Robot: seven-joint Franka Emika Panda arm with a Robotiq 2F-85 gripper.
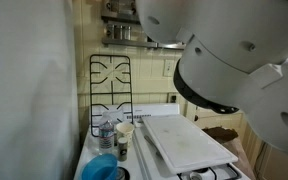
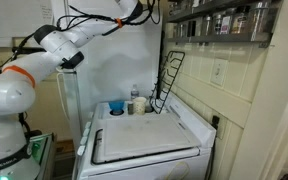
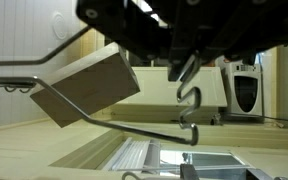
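A bent, shiny metal wire piece [image 3: 134,127] with a hooked end runs across the wrist view. My gripper is dark and blurred at the top of that view, and appears shut on the wire close to its hook. What the whole piece is cannot be made out. In exterior view 2 the arm [image 2: 104,25] reaches high above the counter, its end by the shelf at the top edge. Large pale arm links [image 1: 229,65] cover the right of exterior view 1, hiding the gripper there.
A white board [image 2: 144,135] covers the stove top. A black grate [image 1: 111,85] leans on the wall. Near it stand a blue bowl [image 1: 99,167], a clear bottle [image 1: 106,135] and cups [image 1: 124,130]. A jar-lined shelf [image 2: 234,25] hangs above.
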